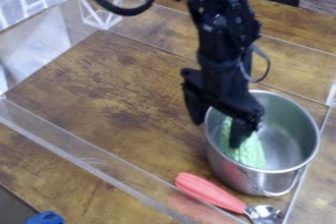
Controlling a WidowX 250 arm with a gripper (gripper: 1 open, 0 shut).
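Note:
The black gripper (217,124) reaches down over a steel pot (286,154) at the right, its fingers apart, one by the pot's left rim and the other inside it. A pale green ridged object (247,151) lies in the pot, partly hidden behind the gripper; contact cannot be told.
A spoon with a red handle (210,192) lies in front of the pot. Clear walls surround the wooden surface (112,90), whose left part is clear. A blue object (45,217) sits at the bottom left corner.

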